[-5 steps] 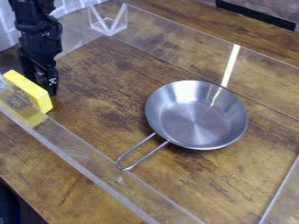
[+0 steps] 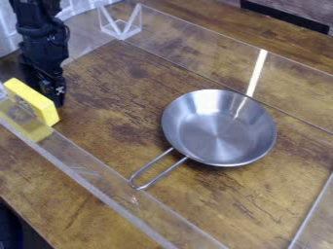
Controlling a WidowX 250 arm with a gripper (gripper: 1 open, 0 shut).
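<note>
A steel frying pan (image 2: pixel 219 126) lies on the wooden table (image 2: pixel 130 97), its wire handle pointing toward the lower left. At the left edge a yellow block (image 2: pixel 35 100) rests at a slant by the clear plastic border. Behind it stands a dark robot arm (image 2: pixel 42 53); its lower end is dark against the wood and partly behind the block, so I cannot make out whether the gripper is open or shut.
Clear plastic strips border the table along the lower left, back and right. A small white frame (image 2: pixel 120 19) sits at the back left. The middle of the table between block and pan is free.
</note>
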